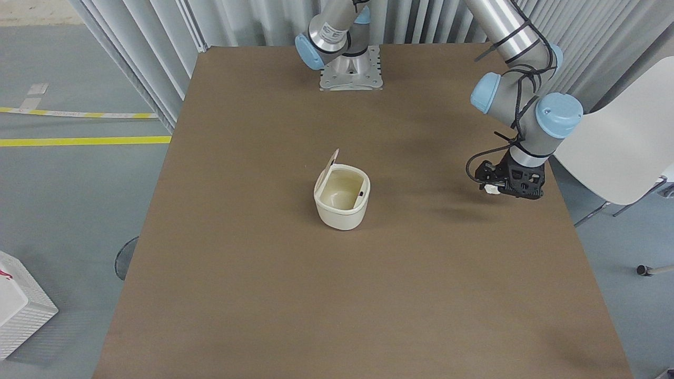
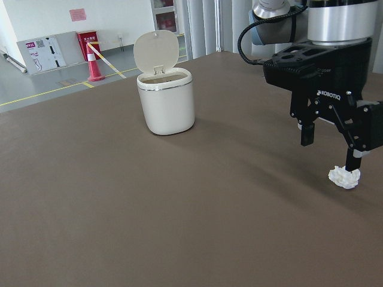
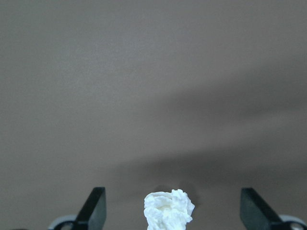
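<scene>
A crumpled white paper ball (image 3: 168, 211) lies on the brown table (image 1: 354, 284), low and centred between the fingertips in the wrist view. My gripper (image 2: 329, 146) is open and hangs just above it in the left view, with nothing held; in the front view it mostly hides the paper. A small cream bin (image 1: 341, 202) with its lid (image 2: 156, 51) raised stands upright near the middle of the table, to the left of the gripper as the front view shows it.
A white chair (image 1: 613, 132) stands beyond the table's right edge. My arm's base (image 1: 350, 79) sits at the back edge. The front and left parts of the table are clear.
</scene>
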